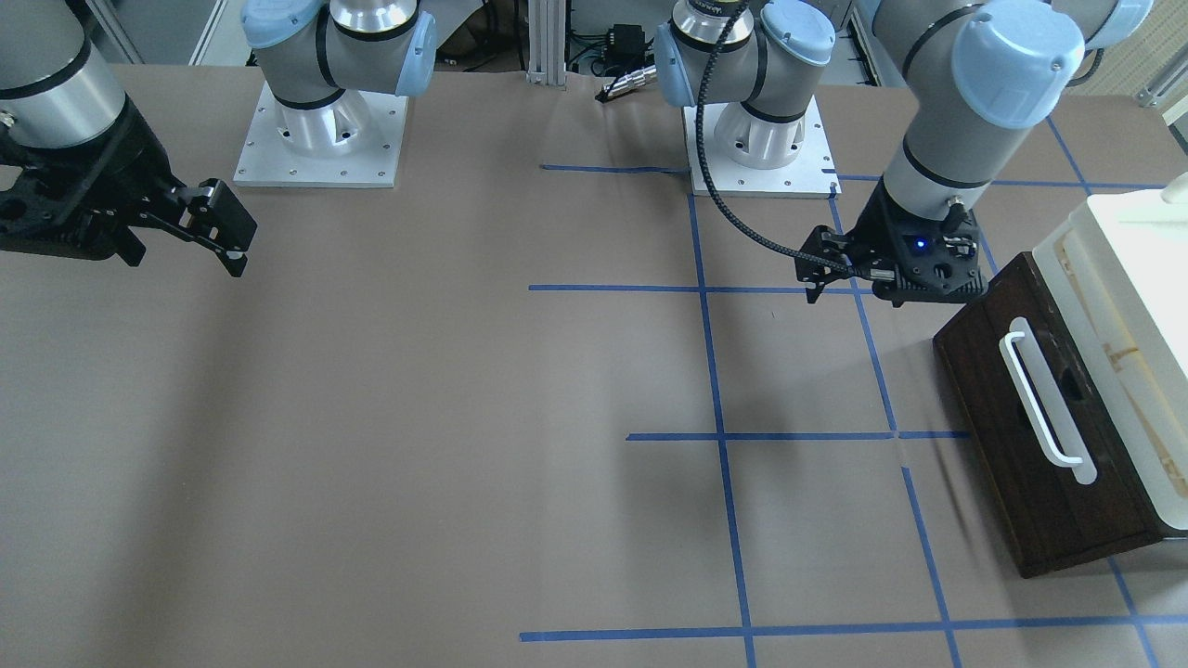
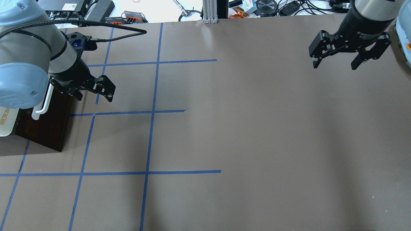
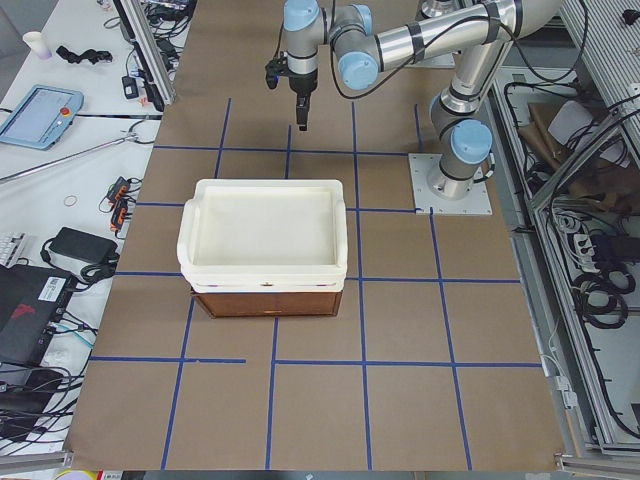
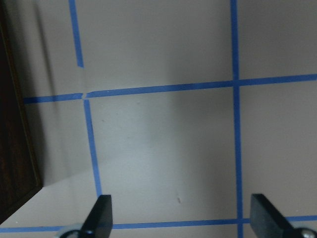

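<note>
The arm's black gripper (image 1: 853, 289) (image 2: 93, 96) hangs above the taped table beside a dark wooden box (image 1: 1019, 445) with a white handle (image 1: 1041, 406) on its side and a white tray (image 3: 262, 225) on top. In the left wrist view, the finger pads frame the bottom edge, apart, over bare table with blue tape lines (image 4: 158, 89); nothing shows between them. The box's dark side (image 4: 12, 139) runs along the left of that view.
A second arm with a black gripper (image 2: 348, 54) stands opposite, over open table (image 1: 445, 423). More arm bases (image 1: 317, 173) line the back edge. The middle of the table is clear.
</note>
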